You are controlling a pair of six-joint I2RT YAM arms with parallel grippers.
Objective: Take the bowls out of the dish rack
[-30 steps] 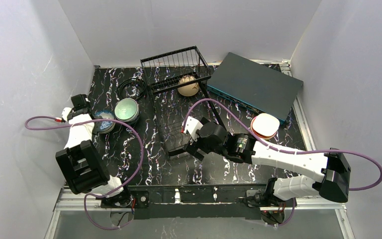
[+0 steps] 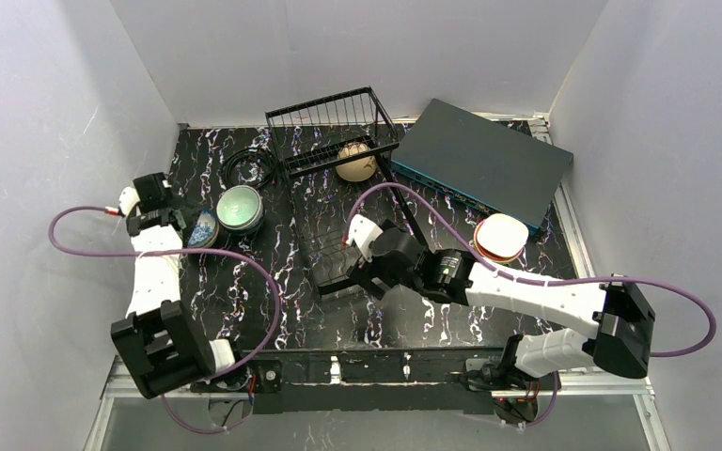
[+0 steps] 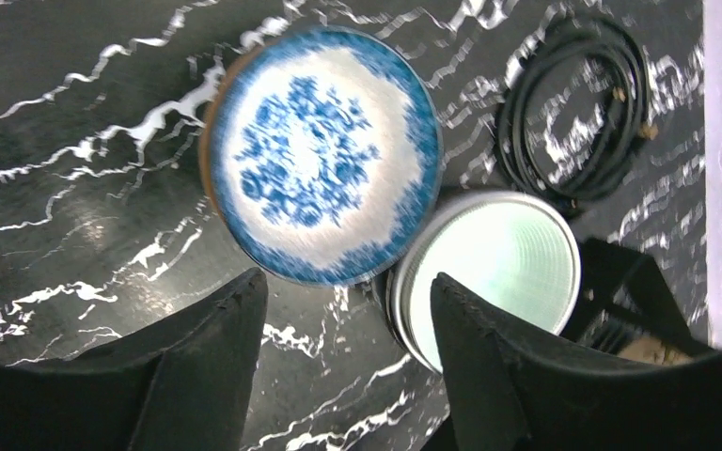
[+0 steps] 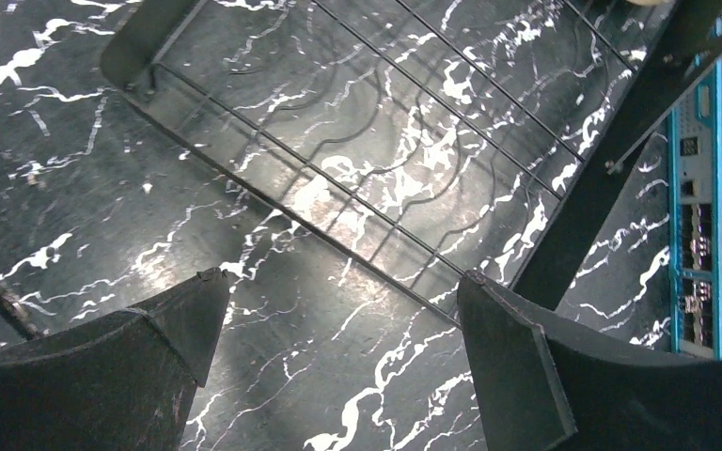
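A blue-and-white bowl [image 3: 324, 155] lies beside a pale green bowl [image 3: 494, 268], which tops a stack; in the top view the patterned bowl [image 2: 204, 229] is partly covered by the left arm. My left gripper is partly open over the near edge of the patterned bowl, with nothing held between its fingers. The black dish rack [image 2: 293, 209] stands mid-table, with a beige bowl [image 2: 355, 163] at its back. Over the rack's front end, my right gripper hangs open and empty.
A reddish-rimmed white stack of dishes [image 2: 501, 237] sits at the right, in front of a large dark box [image 2: 484, 155]. A coiled black cable [image 2: 249, 169] lies behind the green bowl. Purple hoses [image 2: 273, 291] loop above both arms. Bare counter lies left of the rack's front.
The left arm's elbow has shifted toward the front edge and its hose has swung with it. Less of the patterned bowl shows beside the left gripper. The right arm has barely moved.
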